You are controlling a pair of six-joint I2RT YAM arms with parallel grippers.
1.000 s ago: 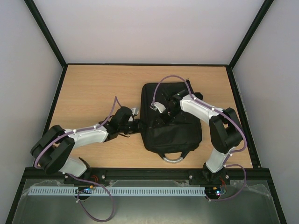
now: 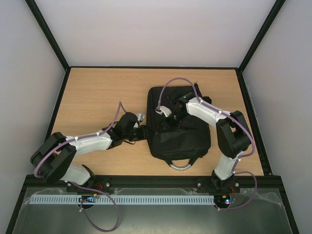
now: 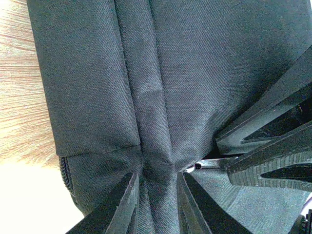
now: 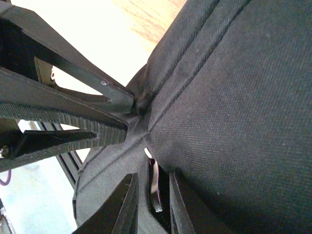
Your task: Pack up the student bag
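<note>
A black bag (image 2: 179,144) lies flat, its grey-trimmed handle (image 2: 181,166) toward me. At its left edge my left gripper (image 2: 147,132) is shut on the bag's fabric (image 3: 153,146), which bunches between the fingertips in the left wrist view. Just to the right, above the bag, is my right gripper (image 2: 162,127), shut. A small metal zipper pull (image 4: 155,187) shows between its fingertips in the right wrist view; whether they pinch it, I cannot tell. The left wrist view also shows the zipper pull (image 3: 209,164) reaching toward the right fingers (image 3: 273,165).
Bare wooden table (image 2: 102,95) lies to the left of the bag and behind it. Both grippers are close together at the bag's left side. A black strap (image 2: 206,100) sticks out at the bag's far right.
My right arm has shifted very slightly to the left since about a second ago. The left arm and the bag look nearly unchanged.
</note>
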